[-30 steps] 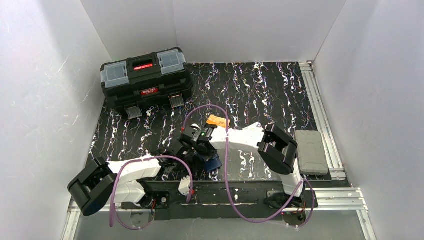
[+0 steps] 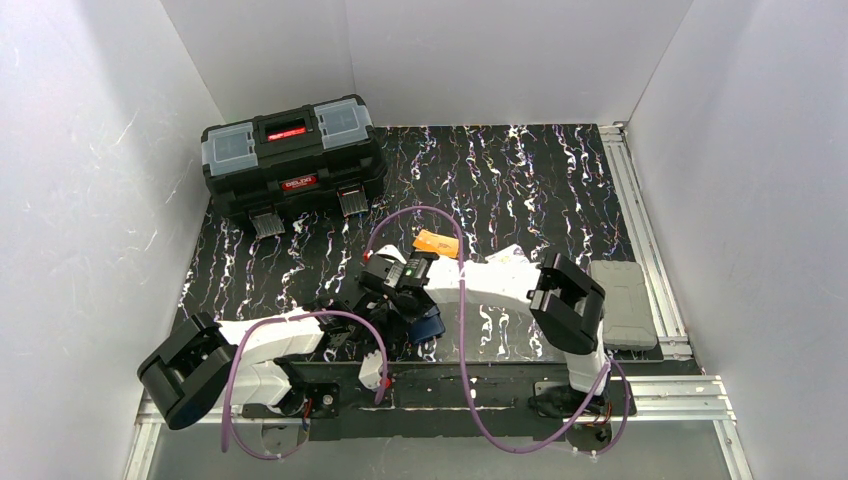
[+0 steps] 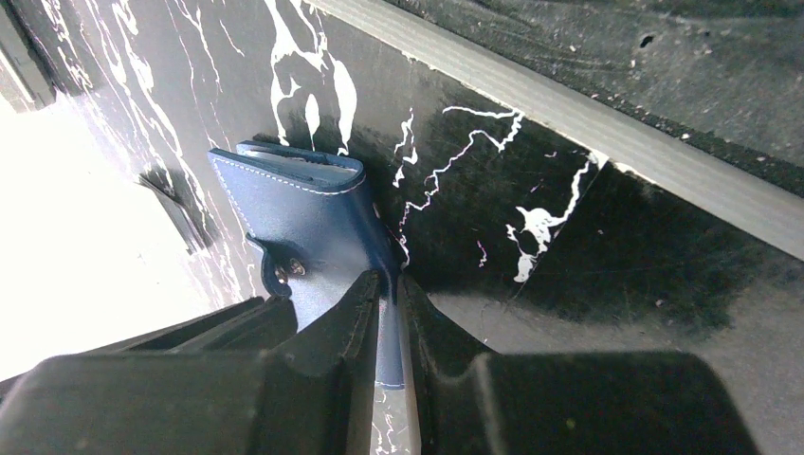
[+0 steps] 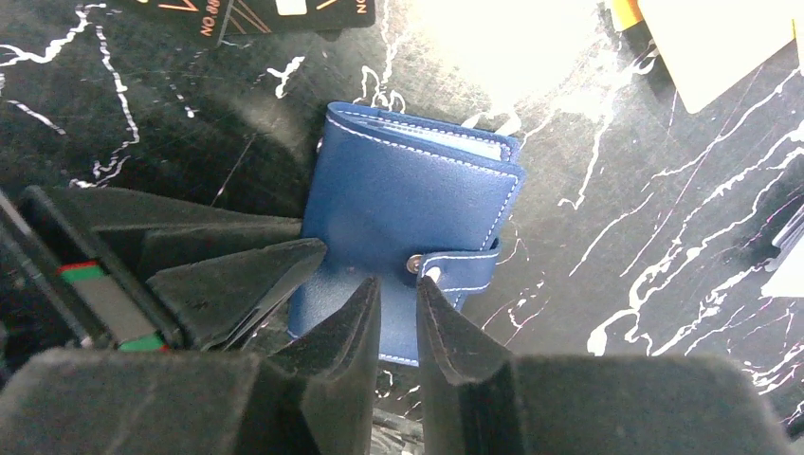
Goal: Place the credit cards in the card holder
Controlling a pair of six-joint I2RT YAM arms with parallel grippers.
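Note:
The blue leather card holder (image 4: 408, 190) lies folded on the marble table, its snap strap (image 4: 463, 270) across one edge and pale sleeves showing at its end. In the left wrist view, my left gripper is shut on the spine side of the holder (image 3: 294, 209). Over the strap side stands my right gripper, its fingers a little apart with blue leather visible in the gap. One right fingertip (image 4: 427, 299) is beside the snap. A black card (image 4: 322, 11) shows at the top of the right wrist view. From above, both grippers are mostly hidden by the arms.
Beyond the grippers lies an orange item (image 2: 436, 243) on the table. A black toolbox (image 2: 295, 165) fills the back left, and a grey case (image 2: 622, 300) sits at the right edge. Much of the back right table is clear.
The right arm's elbow has shifted slightly to the right, and its purple cable with it. My left arm looks almost still; the holder stays in place.

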